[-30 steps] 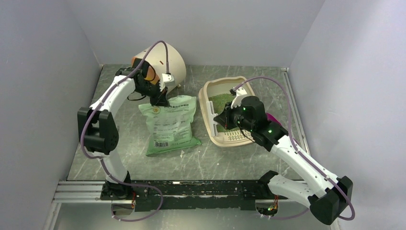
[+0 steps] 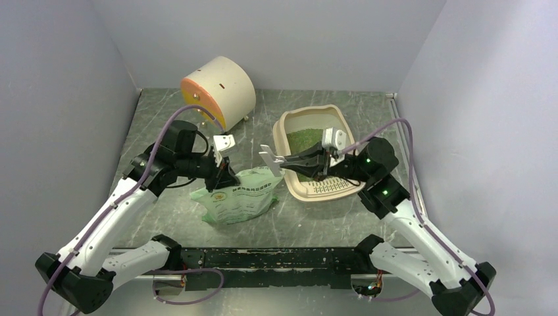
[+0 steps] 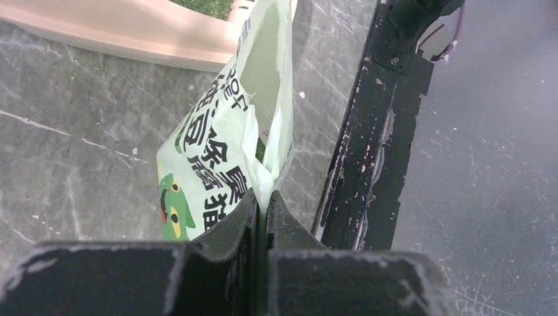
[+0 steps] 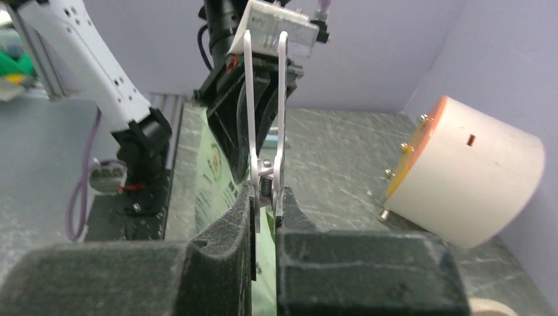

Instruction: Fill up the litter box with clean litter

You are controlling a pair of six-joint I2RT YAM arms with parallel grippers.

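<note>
The green litter bag (image 2: 240,201) stands slumped on the marble table, its top pinched in my left gripper (image 2: 225,176); in the left wrist view its printed side (image 3: 204,164) shows, top folded upright between the fingers. My right gripper (image 2: 289,161) is shut on a pale two-pronged tool (image 4: 283,118), held near the bag's top right, in front of my left arm. The cream litter box (image 2: 296,187) sits to the right, green litter (image 2: 303,138) inside, partly hidden under my right arm.
A cream cylinder with an orange face (image 2: 230,89) lies at the back left. Grey walls enclose the back and sides. Bare table shows in front of the box and at the left.
My left gripper has come down toward the front with the bag's top, which now slumps. My right gripper has shifted left and turned with the tool, toward the bag.
</note>
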